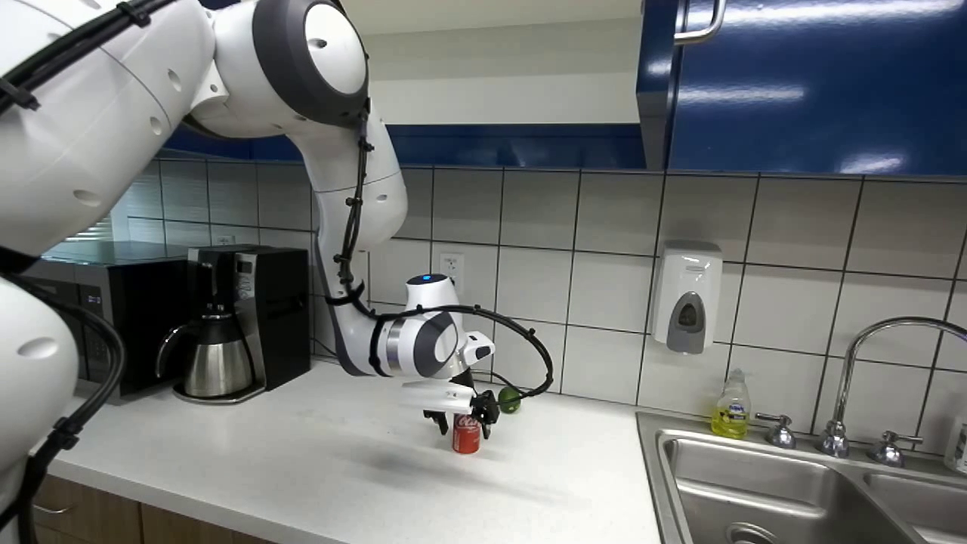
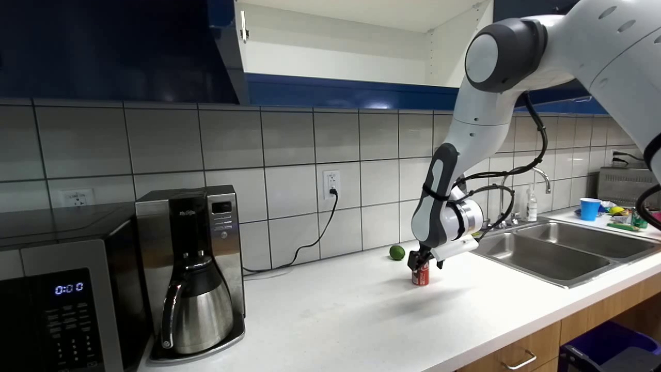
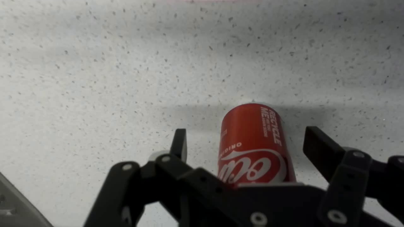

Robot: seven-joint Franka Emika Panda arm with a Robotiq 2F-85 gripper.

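Note:
A red Coca-Cola can (image 1: 467, 440) stands upright on the white counter (image 1: 299, 462), and its lower part also shows in exterior view 2 (image 2: 421, 278). My gripper (image 1: 464, 427) is low over the counter at the can, fingers open. In the wrist view the can (image 3: 252, 128) lies between the two black fingers, with a visible gap on either side. The left finger (image 3: 179, 145) and the right finger (image 3: 322, 149) both seem clear of it. The gripper's body hides part of the can in that view.
Near the wall behind the can sits a round green fruit (image 1: 509, 400). A sink (image 1: 752, 471) with a soap bottle (image 1: 731, 408) is at the right. The coffee maker (image 2: 192, 273) and microwave (image 2: 68, 297) stand left. Much of the counter is clear.

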